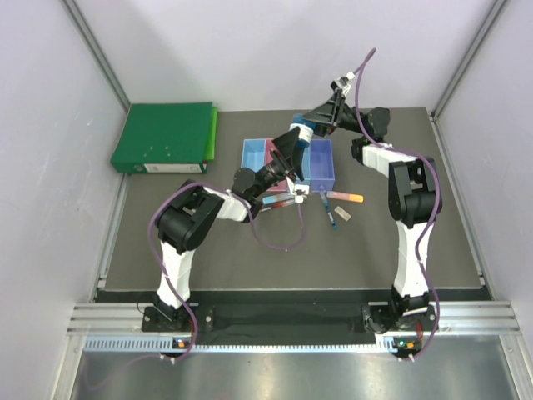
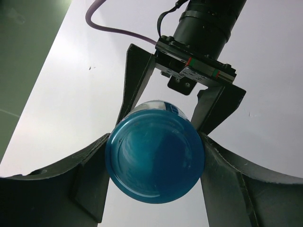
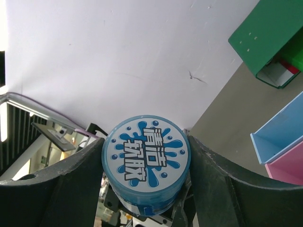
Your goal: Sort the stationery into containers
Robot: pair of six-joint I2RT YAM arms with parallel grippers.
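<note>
A round container with a blue lid or base and a pale printed band [image 1: 301,131] is held above the compartment boxes, between both arms. My left gripper [image 1: 294,142] is shut on it from the front left, and my right gripper [image 1: 311,122] from the back right. A plain teal end [image 2: 154,156] faces the left wrist view; a printed end with white lettering faces the right one. Below sit a light blue box [image 1: 252,153], a pink box [image 1: 270,148] and a violet-blue box [image 1: 322,162], partly covered by the arms.
In front of the boxes lie an orange marker [image 1: 346,197], a blue pen [image 1: 329,212], an eraser [image 1: 343,213] and several other pens. A green binder [image 1: 162,133] stands at the back left. The table's front and right are bare.
</note>
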